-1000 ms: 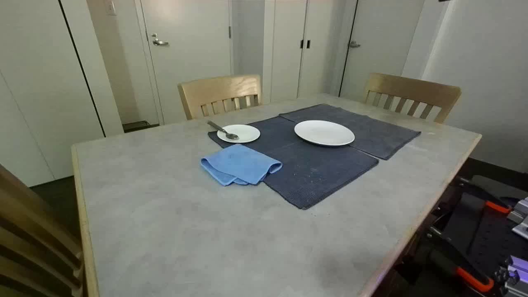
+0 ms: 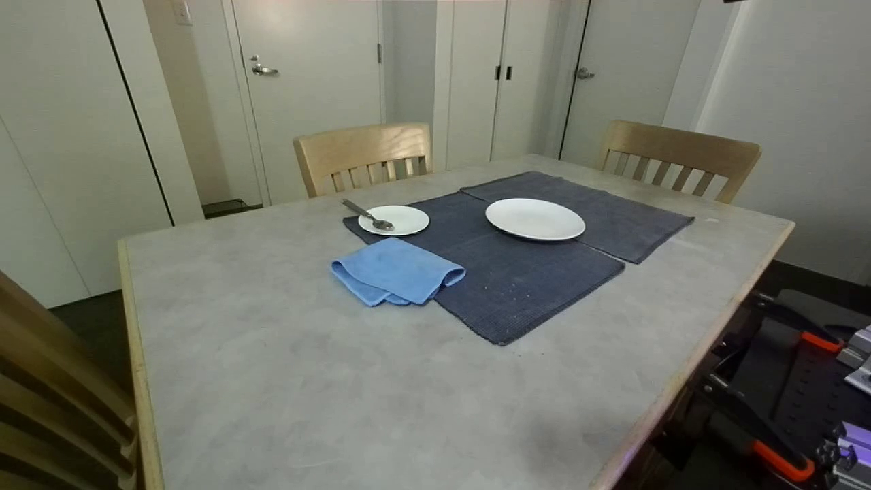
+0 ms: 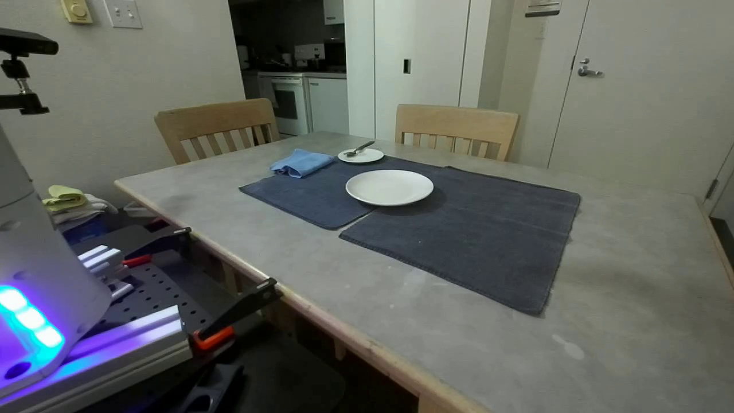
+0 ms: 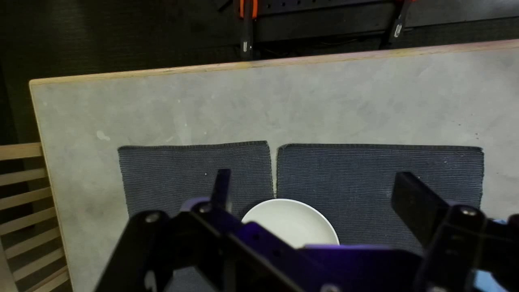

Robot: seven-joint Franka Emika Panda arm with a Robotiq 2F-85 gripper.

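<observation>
High over the table, my gripper stands wide open in the wrist view, nothing between its fingers; it does not show in either exterior view. The large white plate (image 2: 535, 219) rests across two dark blue placemats (image 3: 475, 248), partly covered by the gripper in the wrist view. On a small white plate (image 2: 412, 219) lies a spoon (image 2: 369, 215), its handle sticking out past the rim. A folded light blue cloth (image 2: 397, 269) lies partly on a placemat's edge and partly on bare table. From the wrist, only bits of the cloth (image 4: 487, 281) show.
Bare grey tabletop (image 2: 310, 376) surrounds the mats, widest at the front in exterior view 1. Wooden chairs (image 2: 363, 155) stand around the table. Along one long edge is the robot's dark stand, with orange-and-black clamps (image 3: 237, 313).
</observation>
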